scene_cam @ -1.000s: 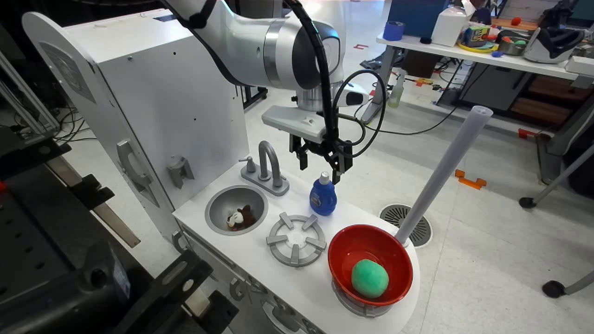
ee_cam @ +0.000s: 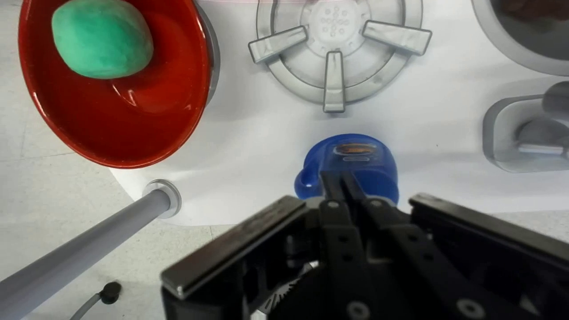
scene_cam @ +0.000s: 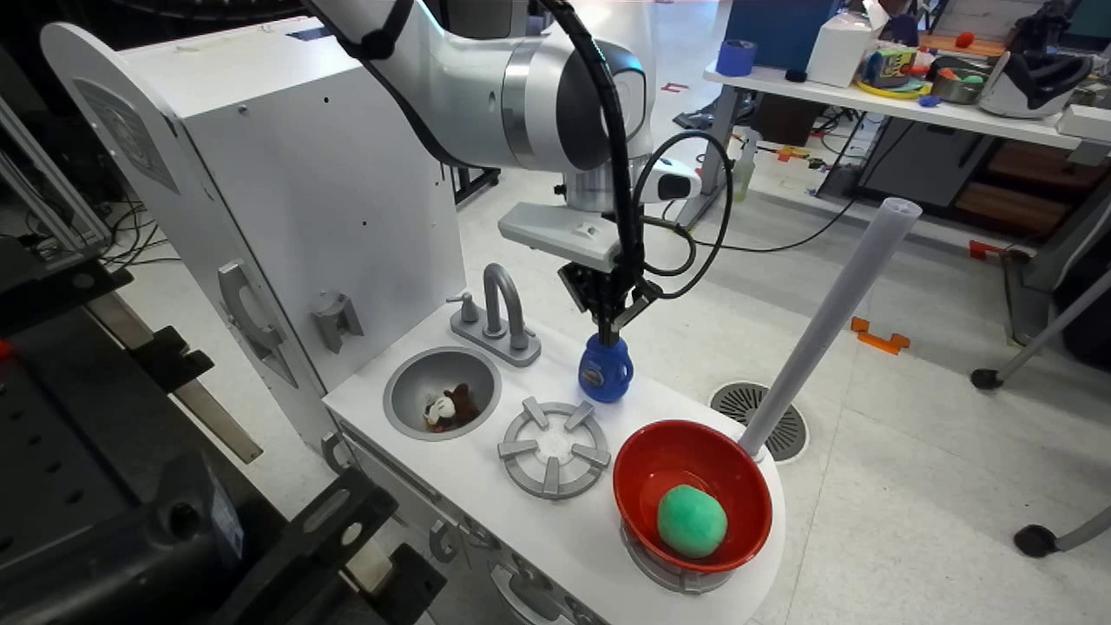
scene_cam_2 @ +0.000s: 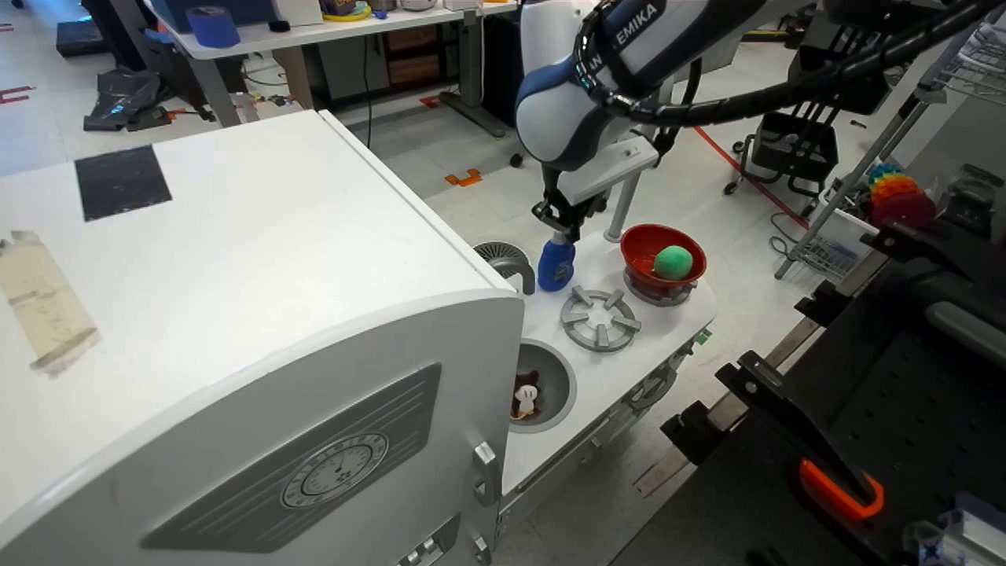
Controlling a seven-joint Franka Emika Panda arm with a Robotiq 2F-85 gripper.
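Note:
A blue bottle (scene_cam: 606, 369) stands upright on the white countertop, behind the stove ring. My gripper points down at its top, and in the wrist view the two fingers lie side by side with no clear gap. The bottle's white cap (scene_cam_2: 560, 239) shows just under the gripper in exterior view 2. From the wrist, the fingers cover most of that cap, so whether any of it is between them cannot be told.
A red bowl (scene_cam: 637, 465) with a green ball-like object (scene_cam: 692, 521) sits at the counter's right end, near a tall grey post (scene_cam: 833, 323). The stove ring (scene_cam: 510, 451) is empty. A small brown-and-white toy (scene_cam: 452, 407) lies in the sink (scene_cam: 393, 401), below the faucet (scene_cam: 497, 283).
My gripper has come down to the bottle's top and slightly right, and its fingers, wide apart a second ago, have come together. The bottle stands in about the same place.

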